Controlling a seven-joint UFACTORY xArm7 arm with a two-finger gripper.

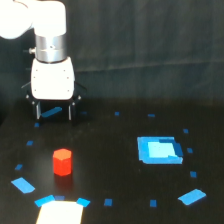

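Note:
A red block with an angular, hexagonal outline rests on the dark table at the left. At the right is a blue square tray or frame around a pale, whitish patch. Toward the back left, behind the red block and apart from it, my white arm ends in its gripper. Its two thin dark fingers stand wide apart, with no object visible between them.
Small blue marks dot the black surface. Larger blue strips lie at the left and right. A white object is cut off by the bottom edge. The middle looks clear.

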